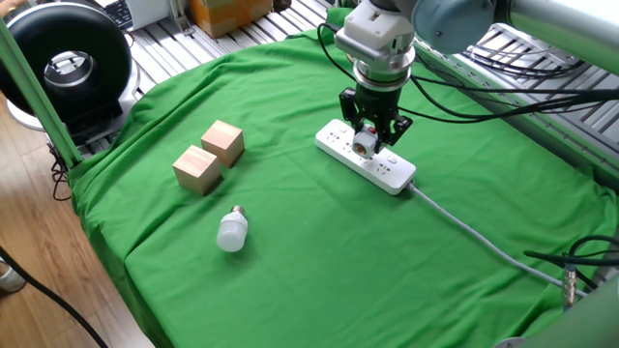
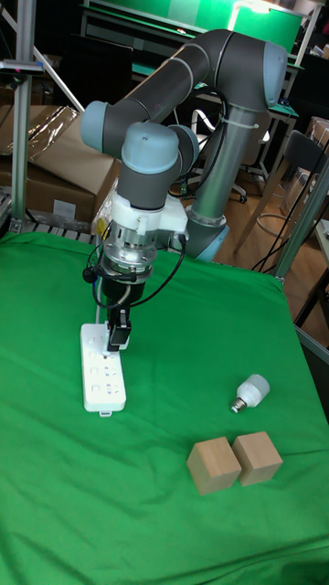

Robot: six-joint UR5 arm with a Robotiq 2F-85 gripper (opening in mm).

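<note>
My gripper point(image 1: 367, 138) is over the white power strip point(image 1: 395, 175), its black fingers shut on a small white lamp socket point(image 1: 364, 145). The socket's round opening faces outward, and its underside is at the strip's top face. Whether its plug is seated in the outlets is hidden. From the opposite side, the gripper point(image 2: 118, 336) partly covers the socket, above the far part of the strip point(image 2: 103, 394). A white light bulb point(image 1: 232, 233) lies on its side on the green cloth, well away from the gripper, with its metal base showing in the other view point(image 2: 238, 405).
Two wooden blocks, one nearer point(image 1: 197, 170) and one farther point(image 1: 223, 143), stand close together near the bulb. A grey cord point(image 1: 474, 229) runs from the strip across the cloth point(image 1: 319, 280). The cloth between bulb and strip is clear.
</note>
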